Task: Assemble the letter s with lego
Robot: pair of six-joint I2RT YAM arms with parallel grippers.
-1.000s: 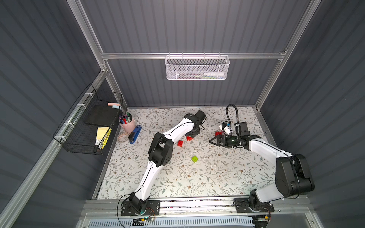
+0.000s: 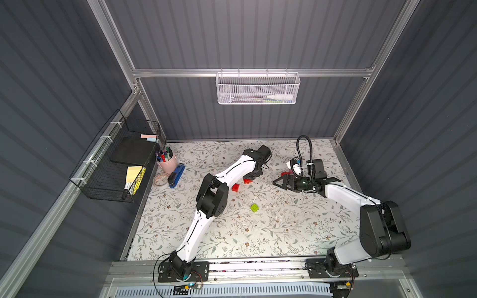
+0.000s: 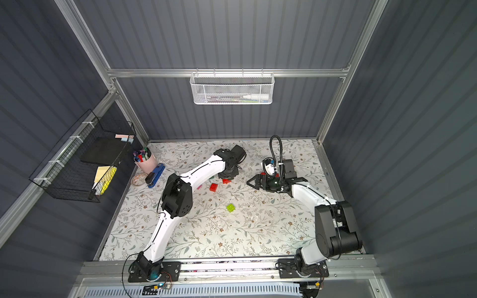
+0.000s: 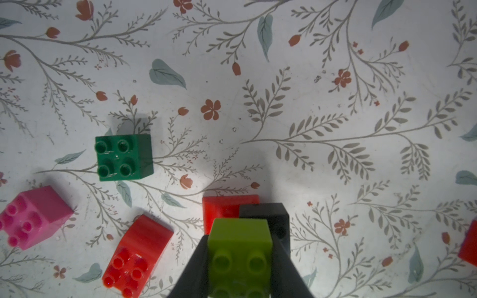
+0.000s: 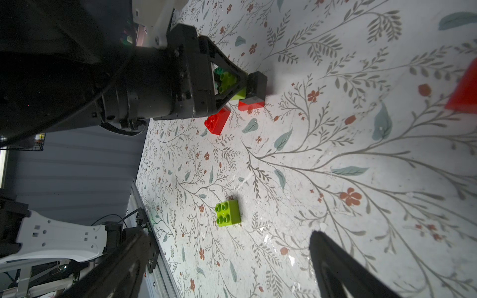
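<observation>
My left gripper is shut on a lime green brick (image 4: 239, 231), its studs facing the wrist camera. Below and behind that brick, a black brick (image 4: 263, 210) rests on a red brick (image 4: 221, 205) on the table. From the right wrist view, the black brick (image 5: 257, 85) sits atop the red one (image 5: 251, 104), with the lime brick (image 5: 240, 94) close against its left side; whether they join cannot be told. My right gripper is open over bare table, nothing between its blurred fingers.
Loose green (image 4: 121, 158), pink (image 4: 37, 216) and red (image 4: 139, 255) bricks lie left of the stack. A second lime brick (image 5: 227, 213) lies nearer the front. Another red brick (image 5: 466, 89) is at the right. The front table area is clear.
My left gripper has shifted slightly to the right. The right arm has barely moved, and the loose bricks stay where they were.
</observation>
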